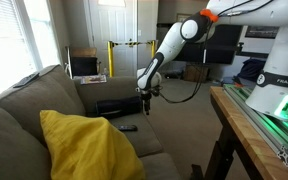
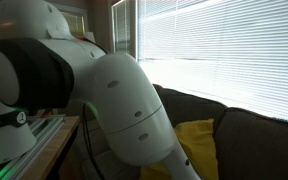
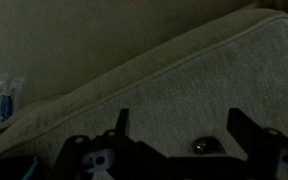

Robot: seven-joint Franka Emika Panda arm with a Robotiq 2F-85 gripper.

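My gripper (image 1: 146, 106) hangs over the front edge of the grey-brown couch (image 1: 53, 93), near its far end. In the wrist view, the open gripper has its fingers well apart above the seat cushion. A small dark, shiny thing (image 3: 206, 146) shows low between them; whether it is an object or part of the gripper, I cannot tell. A dark remote-like object (image 1: 127, 127) lies on the seat. Closer to the camera, a yellow cloth or pillow (image 1: 89, 145) is draped over the couch. Exterior view 2 shows the yellow cloth (image 2: 192, 145) too, but the arm hides the gripper.
A black object (image 1: 119, 106) rests at the couch's far end. Something blue in clear plastic (image 3: 6, 103) lies beyond the cushion edge. Another dark flat object (image 1: 27, 79) sits on the backrest. The wooden table (image 1: 252, 140) stands at right, with open floor between.
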